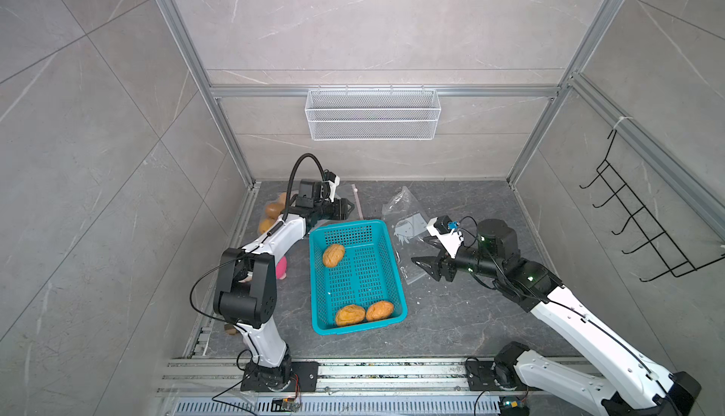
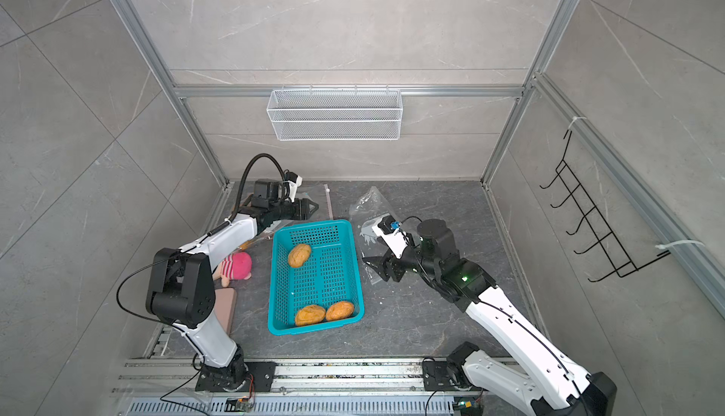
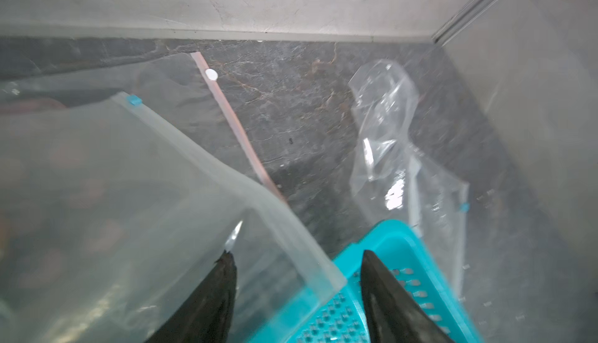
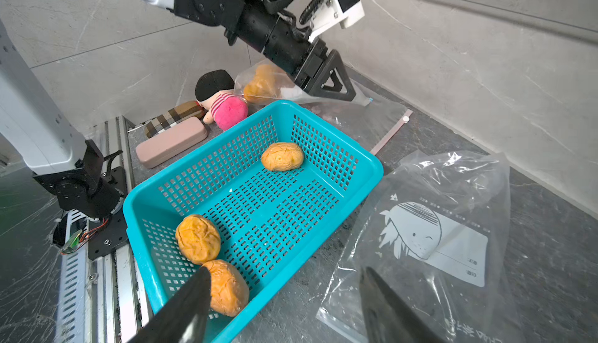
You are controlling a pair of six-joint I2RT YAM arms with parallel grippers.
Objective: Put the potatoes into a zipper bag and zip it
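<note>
My left gripper hangs over the back-left of the teal basket (image 4: 249,231), part open; a clear zipper bag (image 3: 155,193) with a blue slider lies beneath and between its fingers, whether held I cannot tell. Three potatoes sit in the basket: one (image 1: 333,255) at back-left, two (image 1: 349,315) at the front. Behind it a pink-edged bag (image 3: 236,125) holds more potatoes. My right gripper stands open right of the basket, near another clear bag (image 4: 423,237) with a printed label.
A doll (image 4: 227,109), pink case (image 4: 171,143) and checked item (image 4: 171,119) lie at the left. A white wire rack (image 1: 372,114) hangs on the back wall; black hooks (image 1: 634,219) on the right wall.
</note>
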